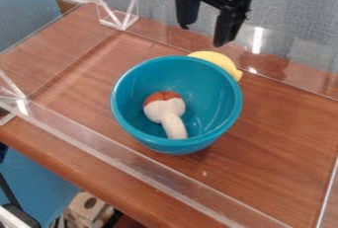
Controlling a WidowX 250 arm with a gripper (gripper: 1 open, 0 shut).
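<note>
A teal bowl (138, 94) stands in the middle of the wooden table, holding a toy mushroom (172, 123) with a red cap and pale stem. A yellow object (218, 59) lies behind the bowl's right rim, partly hidden. My black gripper (208, 25) is open in the air above and behind the bowl, at the top of the view, with nothing seen between its fingers.
The wooden table (264, 153) is clear to the left and right of the bowl. Clear plastic edging runs along its back and front, with clear brackets at the left. Blue flooring shows beyond the left edge.
</note>
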